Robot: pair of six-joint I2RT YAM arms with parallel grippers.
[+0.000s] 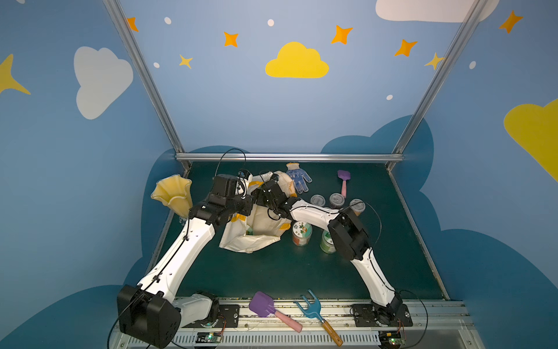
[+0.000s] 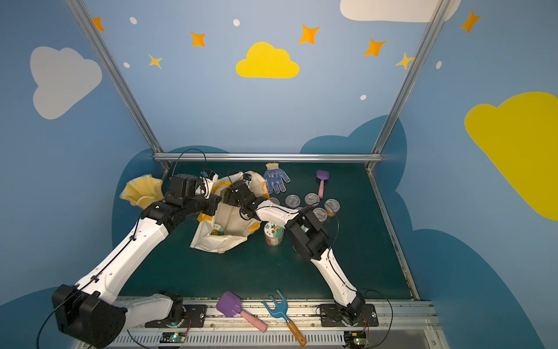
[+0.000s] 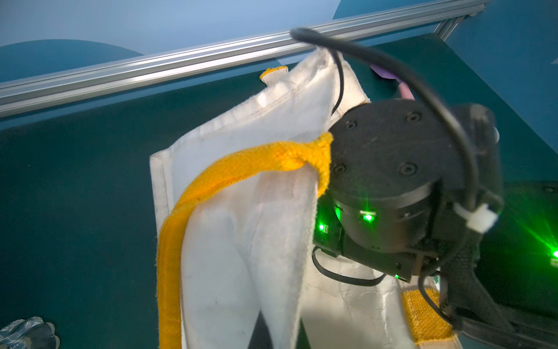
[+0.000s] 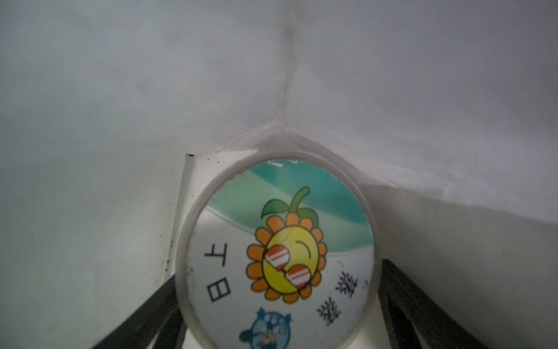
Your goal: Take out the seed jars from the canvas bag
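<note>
The cream canvas bag with yellow handles lies open in the middle of the table. Its fabric edge runs between the fingers of my left gripper, which is shut on it. Inside a bag corner, a round jar with a sunflower lid fills much of the right wrist view. My right gripper is open, one finger on each side of that lid; whether they touch it is unclear. A second jar shows within the bag near its front. Outside, right of the bag, stand a red-and-green jar and a green jar.
Several clear-lidded jars stand further right, partly behind the right arm. A blue glove and a purple shovel lie at the back. A yellow vase stands left. Another purple shovel and a blue fork lie on the front table strip.
</note>
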